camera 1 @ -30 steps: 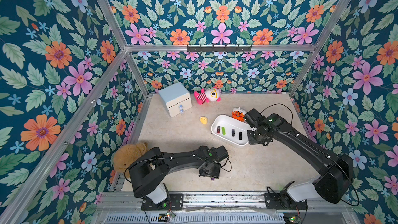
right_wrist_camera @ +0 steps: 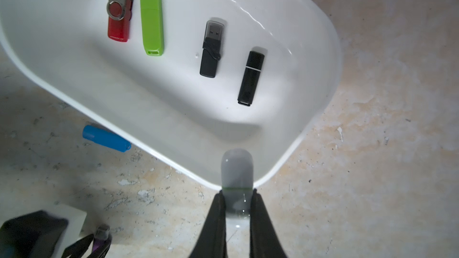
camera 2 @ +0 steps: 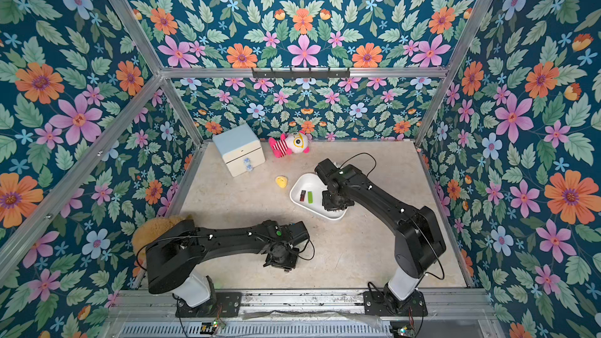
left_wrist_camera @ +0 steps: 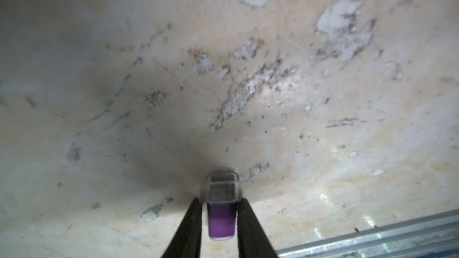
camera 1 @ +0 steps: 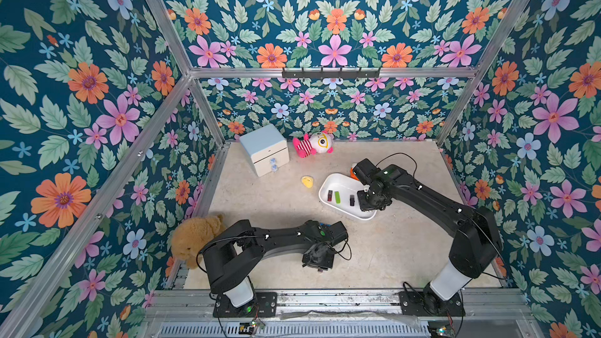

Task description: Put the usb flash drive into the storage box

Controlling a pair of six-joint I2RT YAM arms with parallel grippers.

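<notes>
In the right wrist view, my right gripper is shut on a whitish translucent flash drive (right_wrist_camera: 237, 167), its far end over the near wall of the white storage tray (right_wrist_camera: 306, 131). On the tray floor lie a red drive (right_wrist_camera: 118, 26), a green one (right_wrist_camera: 152, 24), a black one with a clear cap (right_wrist_camera: 211, 50) and an all-black one (right_wrist_camera: 250, 78). A purple flash drive (left_wrist_camera: 222, 219) rests on the table between the fingers of my left gripper. Those fingers are partly open, close along both its sides. A blue drive (right_wrist_camera: 106, 137) lies outside the tray.
Left of the tray is a yellow toy (camera 1: 306, 181), and farther back are a pink striped plush (camera 1: 313, 144) and a blue-lidded box (camera 1: 266, 149). An orange item (camera 1: 354, 171) is mostly covered by the right arm. A brown bear (camera 1: 194, 241) sits by the left arm. The right-hand table is bare.
My right arm has swung left and away, bringing its gripper over the tray's right end and covering the orange item. The left gripper shifted slightly right.
</notes>
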